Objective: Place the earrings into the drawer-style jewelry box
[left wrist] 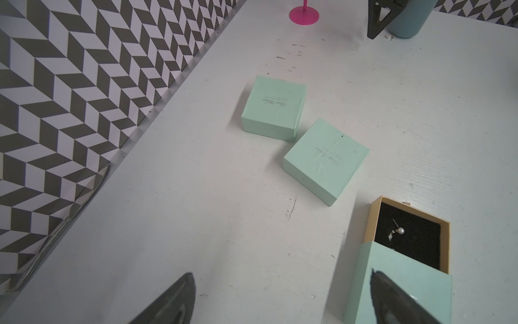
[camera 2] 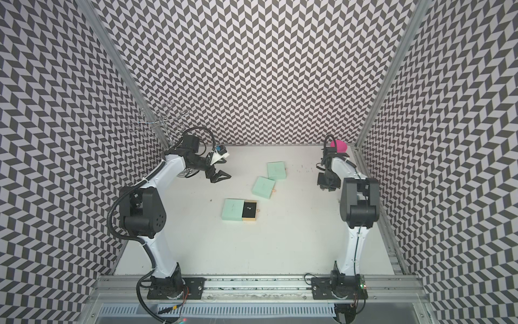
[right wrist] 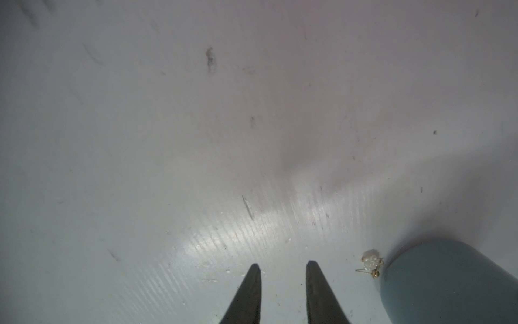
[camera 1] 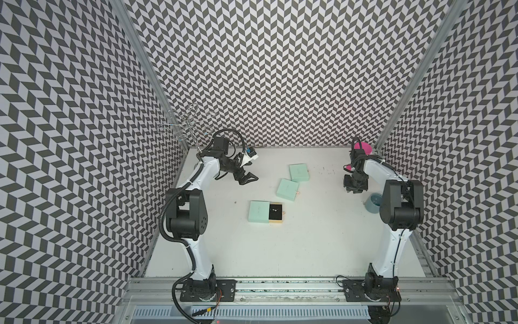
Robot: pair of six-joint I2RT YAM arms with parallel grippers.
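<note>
A mint jewelry box [left wrist: 399, 286] lies with its drawer [left wrist: 444, 243] pulled out. One pearl earring [left wrist: 400, 231] rests on the black foam inside. Another earring [right wrist: 372, 262] is on the table right beside the blue-grey cup [right wrist: 447, 286] in the right wrist view. My right gripper is above the table, to the left of that earring, its fingers a little apart and nothing between them. Near the open box, on the left side, my left gripper stands open and empty over bare table.
Two closed mint boxes [left wrist: 275, 105] [left wrist: 328, 156] sit behind the open one. A pink stand [left wrist: 303, 15] is at the back right; a wire rack [camera 1: 187, 124] rises at the back left. The table's front half is clear.
</note>
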